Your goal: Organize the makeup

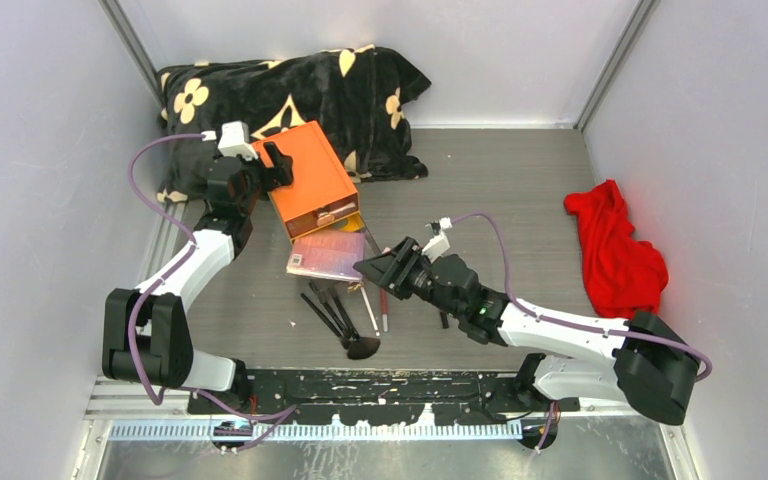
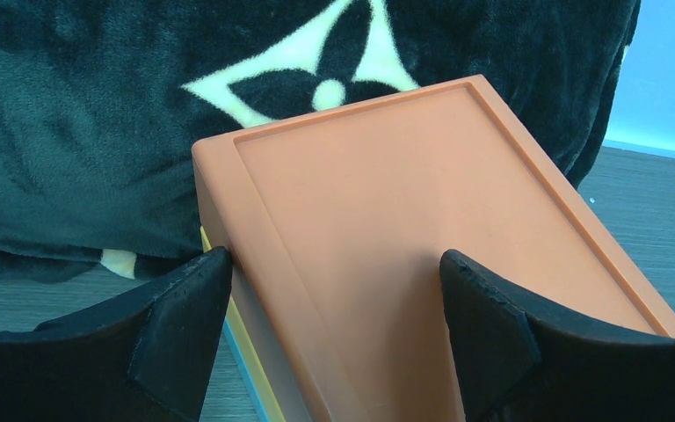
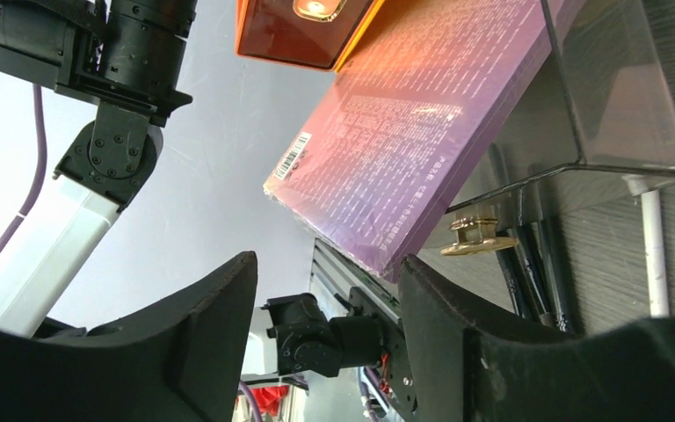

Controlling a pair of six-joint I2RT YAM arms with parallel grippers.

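Observation:
An orange makeup box [image 1: 308,165] stands askew by the back cushion. Its lower clear drawer [image 3: 571,185] is pulled out toward the front, with a gold knob [image 3: 475,237]. A pink-purple palette [image 1: 326,254] rests tilted on that drawer, one end under the box front and its near corner over the drawer's edge. My left gripper is part open at the box: one finger is by its left side, the other over its lid. My right gripper stands open at the palette's near right corner, not closed on it.
Several dark brushes [image 1: 332,315] lie in front of the drawer, with a white stick [image 1: 370,312] beside them. The patterned dark cushion [image 1: 290,90] is behind the box. A red cloth [image 1: 615,245] lies far right. Right-centre floor is mostly clear.

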